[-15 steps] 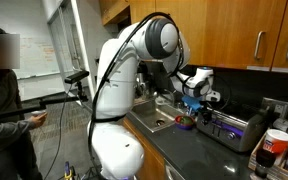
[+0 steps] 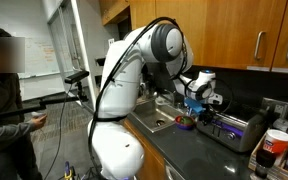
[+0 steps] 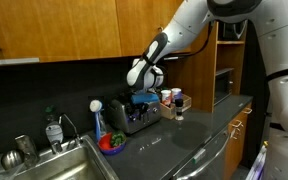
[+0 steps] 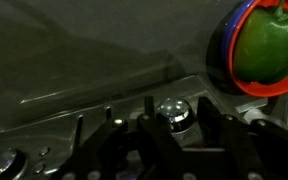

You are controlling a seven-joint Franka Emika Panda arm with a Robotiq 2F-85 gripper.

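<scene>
In the wrist view my gripper has its dark fingers apart, with a shiny round knob [image 4: 177, 115] showing between them. The knob sits at the edge of a dark metal appliance [image 4: 74, 125], and gaps seem to remain on both sides of it. From the second exterior view, my gripper [image 3: 131, 104] is low over the dark appliance [image 3: 139, 119] against the back wall. The first exterior view shows the gripper [image 2: 196, 109] there too, its fingertips too small and dark to make out. Whether the fingers touch the knob cannot be told.
Close beside the appliance is a red bowl [image 4: 242, 72] with a green pepper [image 4: 269, 48] in it. A sink [image 3: 59, 165] lies beyond the bowl. Cups [image 2: 275, 142] and a box stand at the other end. The front counter [image 2: 199, 155] is clear.
The gripper and wrist have shifted and tilted slightly over the appliance. The bowl, cups and counter look unchanged.
</scene>
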